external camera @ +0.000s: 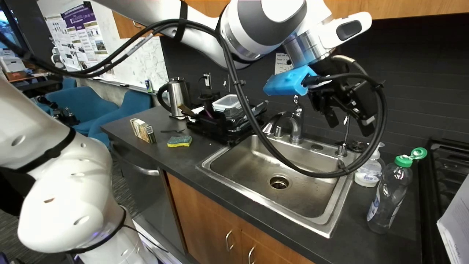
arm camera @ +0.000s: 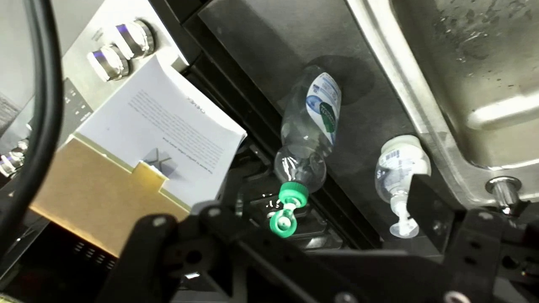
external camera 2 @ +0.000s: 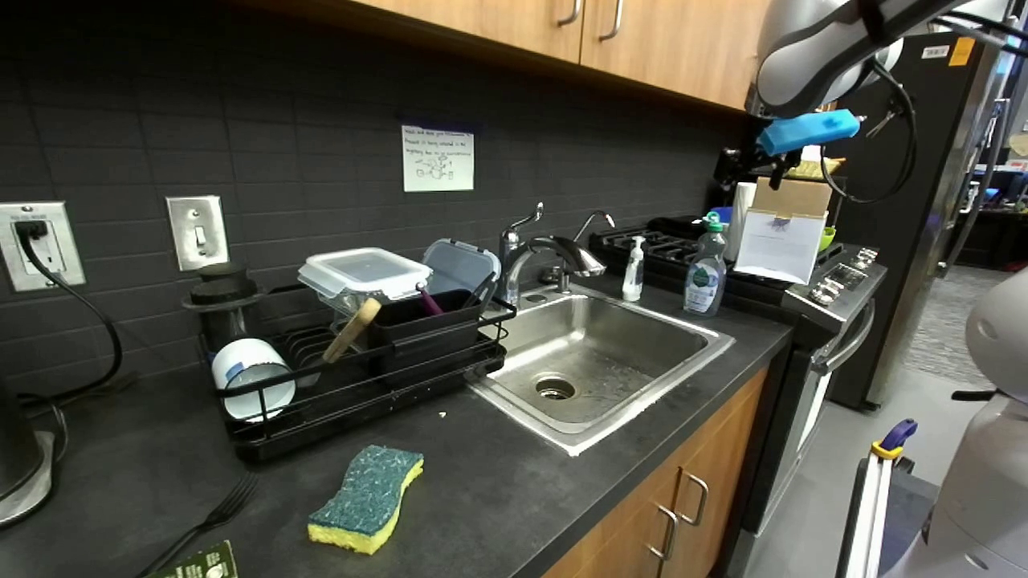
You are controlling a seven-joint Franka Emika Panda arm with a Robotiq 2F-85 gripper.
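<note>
My gripper (external camera: 350, 123) hangs open in the air over the right part of the sink (external camera: 268, 206), its two fingers apart and nothing between them. A clear dish soap bottle (arm camera: 309, 128) with a flipped-open green cap stands upright on the counter, right of the sink in exterior view 1. Beside it is a white pump soap bottle (arm camera: 401, 161), close to the sink rim; in exterior view 1 the cable loop crosses in front of it. In the wrist view, one dark finger (arm camera: 429, 212) reaches near the pump. Neither bottle is touched by the gripper.
A yellow-green sponge (external camera 2: 366, 501), a fork (external camera 2: 207, 520) and a small box (external camera: 143, 130) lie left of the sink. Behind them stand a full dish rack (external camera 2: 366, 385) and a kettle (external camera: 177, 99). A cardboard box with paper (arm camera: 166, 123) is on the stove. The sink basin is empty.
</note>
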